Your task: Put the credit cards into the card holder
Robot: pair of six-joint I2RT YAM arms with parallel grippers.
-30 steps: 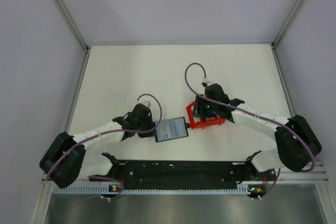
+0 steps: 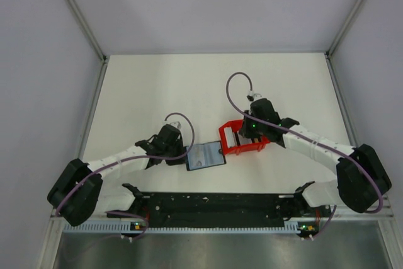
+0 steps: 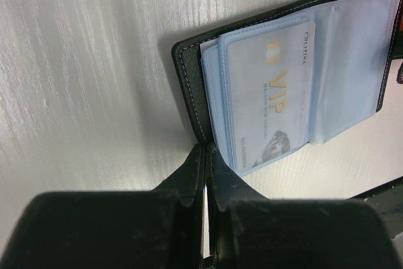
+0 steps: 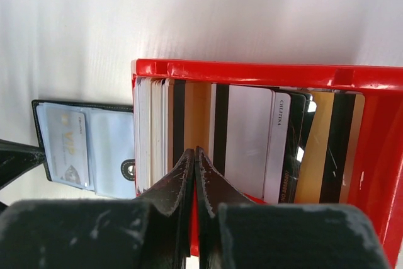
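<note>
The black card holder (image 3: 192, 89) lies open on the table, with clear sleeves and a VIP card (image 3: 267, 96) in one. At its near corner in the left wrist view, my left gripper is shut; whether the corner is pinched cannot be told. A red box (image 4: 245, 71) holds several upright cards. In the right wrist view, white-edged cards (image 4: 148, 133) stand at its left end, next to a brown card with a black stripe (image 4: 179, 114). My right gripper is shut over the box, nothing between its fingers, the striped card outside them.
Farther right in the box stand a pale card (image 4: 247, 137), dark cards and gold cards (image 4: 312, 146). The box sits just right of the holder in the top view. The table (image 2: 157, 86) behind both is clear.
The right gripper has gone from open around the striped card to shut, and moved right and slightly back. Its fingers missed the striped card, which is still standing in the red box. The red box has slid slightly left towards the holder. The left arm is still.
</note>
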